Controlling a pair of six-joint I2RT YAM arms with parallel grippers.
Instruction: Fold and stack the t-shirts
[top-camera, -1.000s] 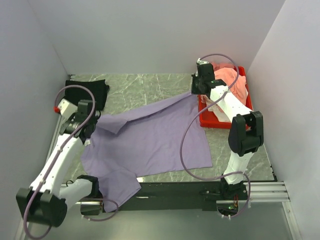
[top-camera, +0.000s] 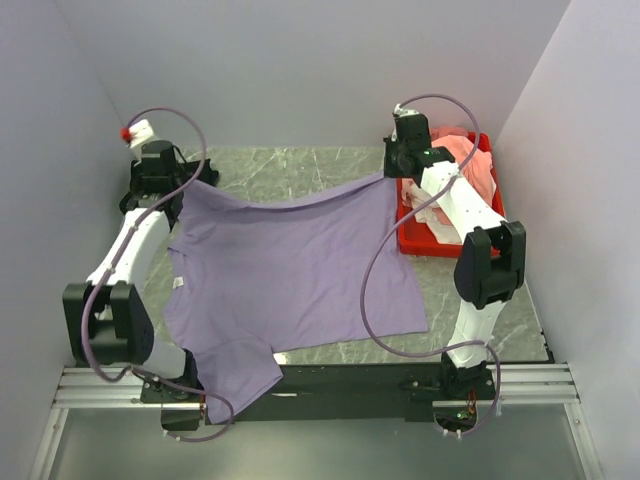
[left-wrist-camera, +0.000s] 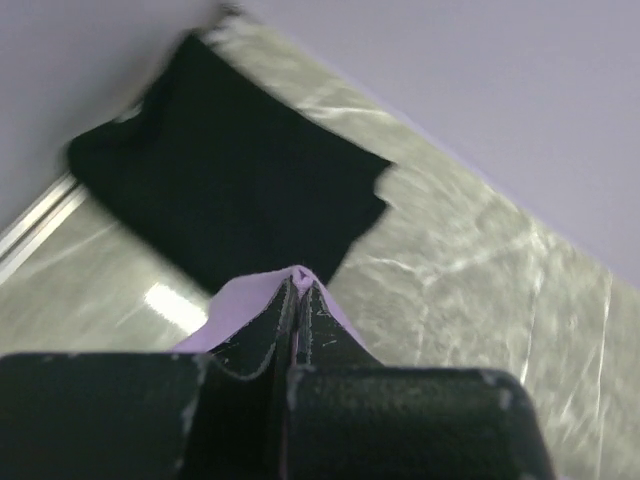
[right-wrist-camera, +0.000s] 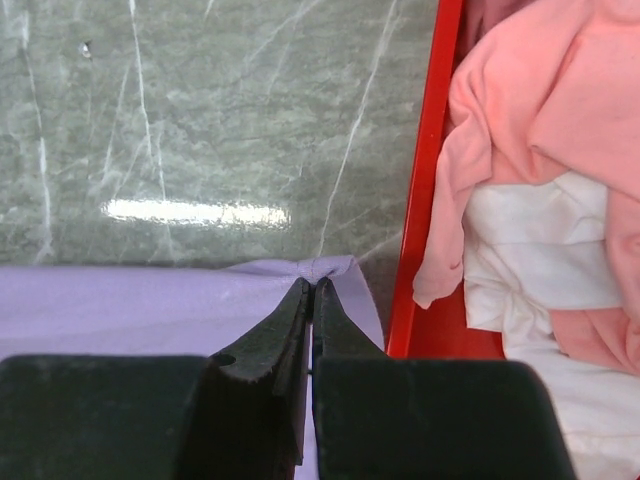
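Observation:
A lavender T-shirt (top-camera: 290, 270) lies spread over the table, one sleeve hanging past the front edge, its far edge pulled into a band between the grippers. My left gripper is shut on a gathered corner of the shirt at the back left. My right gripper is shut on the shirt's other far corner, right beside the red bin's wall. In the top view both arms partly hide these corners.
A red bin (right-wrist-camera: 419, 190) holding pink and white garments (right-wrist-camera: 540, 100) stands at the right. A black folded item (left-wrist-camera: 220, 150) lies at the back left, beyond the left gripper. Bare marble (top-camera: 290, 165) shows along the back.
The left arm has moved toward the back, lifting the shirt's left corner toward the black item. The right gripper has shifted slightly backward, and the band between them has moved back.

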